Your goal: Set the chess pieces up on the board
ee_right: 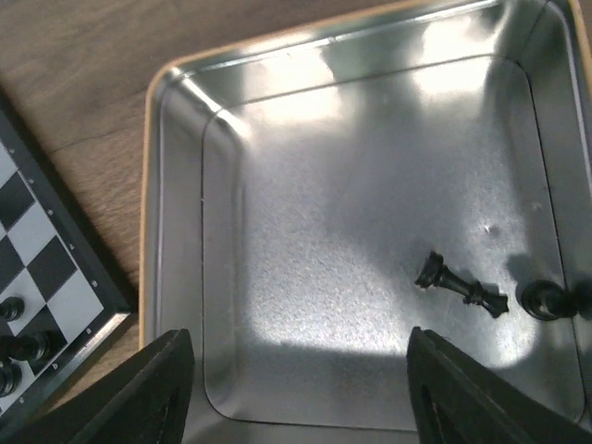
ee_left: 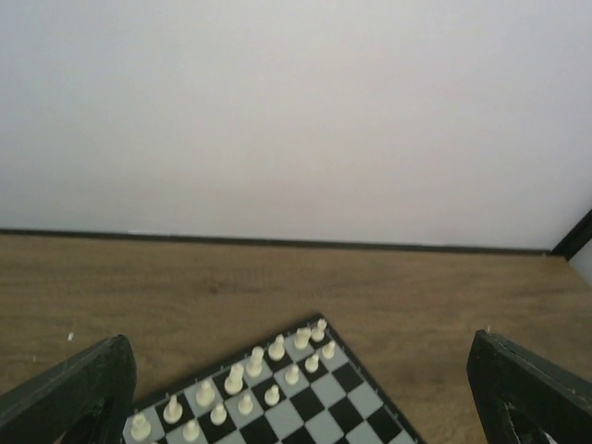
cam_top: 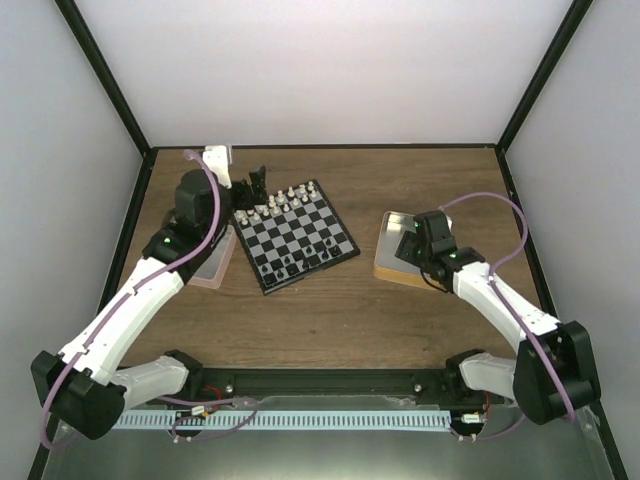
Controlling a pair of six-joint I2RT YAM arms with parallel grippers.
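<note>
The chessboard (cam_top: 298,238) carries white pieces along its far rows and black pieces along the near rows. My left gripper is open, raised over the board's far left, with white pieces (ee_left: 254,364) seen between and beyond its empty fingers. My right gripper is over the metal tray (ee_right: 342,185), fingers apart with nothing visible between them. In that tray a black piece (ee_right: 462,287) lies on its side, and another dark piece (ee_right: 546,301) is by the right wall.
A pink-rimmed container (cam_top: 210,270) sits left of the board, partly under my left arm. Bare table (cam_top: 310,325) lies in front of the board and behind it.
</note>
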